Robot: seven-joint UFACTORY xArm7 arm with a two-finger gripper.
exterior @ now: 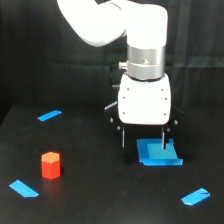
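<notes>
A red-orange hexagonal prism (51, 165) rests on the dark table at the left. To the right, a blue-bordered square (159, 153) lies flat with a paler blue middle. My white gripper (144, 136) hangs above the table near that square, far to the right of the prism. Its dark, thin fingers stand wide apart, and I see nothing held between them. The fingertips are hard to make out against the black surface.
Blue tape strips lie flat at the back left (49, 115), front left (23, 188) and front right (195, 197). Between prism and square the table is clear. A dark curtain (40, 60) hangs behind.
</notes>
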